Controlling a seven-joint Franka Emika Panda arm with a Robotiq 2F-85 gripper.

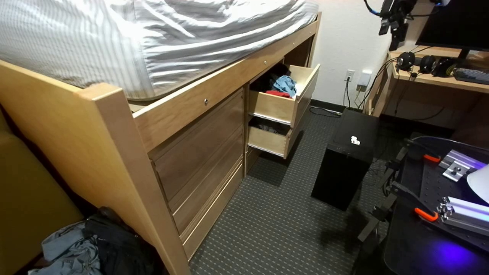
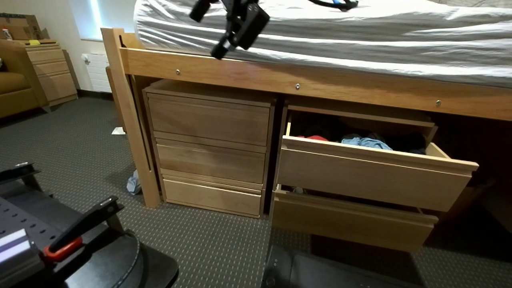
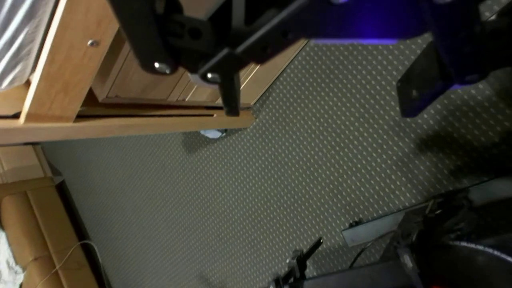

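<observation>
The upper drawer point(image 2: 369, 168) of the right-hand dresser under the bed is pulled well out. In it lie a light blue cloth point(image 1: 285, 85), a red cloth point(image 1: 277, 93) and dark clothing. Below it the lower drawer point(image 2: 353, 221) is also out, by a shorter distance; little of its contents shows. My gripper is open in the wrist view, its fingers point(image 3: 231, 93) wide apart with carpet, the bed's wooden frame and a dresser beyond them. Seen from outside, it hangs high at the top of both exterior views, apart from the drawers.
The left dresser point(image 2: 211, 139) is shut. A black box-shaped case point(image 1: 344, 160) stands on the floor facing the open drawers. The black table point(image 1: 431, 247) carries clamps and metal profiles. Carpet point(image 1: 256, 220) lies clear between bed and table.
</observation>
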